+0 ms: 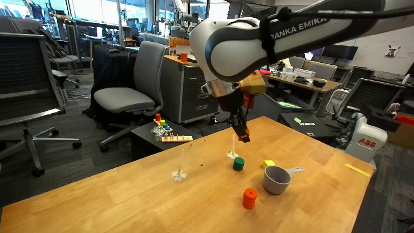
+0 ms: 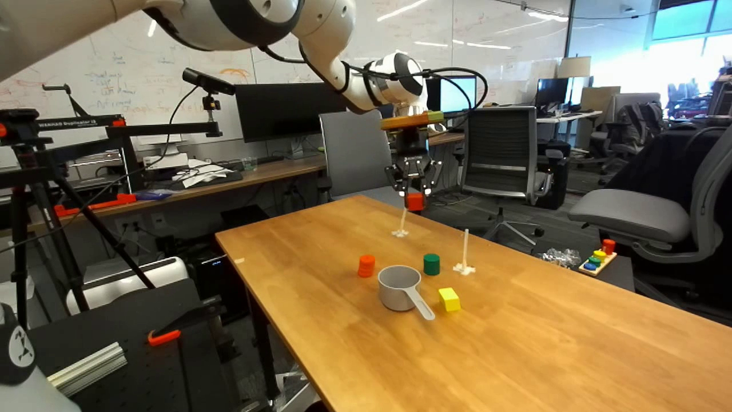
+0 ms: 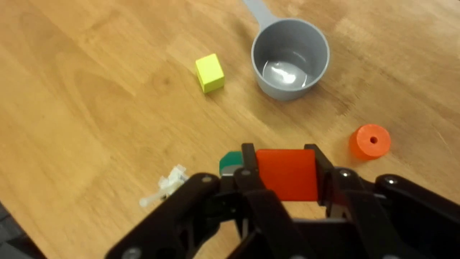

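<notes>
My gripper is shut on a red block [image 3: 288, 175], whose flat face shows between the fingers in the wrist view. In exterior view 2 the held block [image 2: 415, 201] hangs in the air beyond the objects on the table. Two thin upright pegs stand on whitish bases: one peg [image 1: 233, 144] is close to the gripper in exterior view 1, and the other peg [image 1: 180, 165] is farther left. A green piece [image 1: 238, 164] rests near the first peg; in the wrist view my finger partly covers it.
A grey measuring cup [image 1: 276, 180] stands empty, its handle pointing away from an orange-red stack [image 1: 249, 198]. Beside the cup sits a yellow block [image 2: 449, 299]. The left part of the table [image 1: 97, 198] in exterior view 1 is clear.
</notes>
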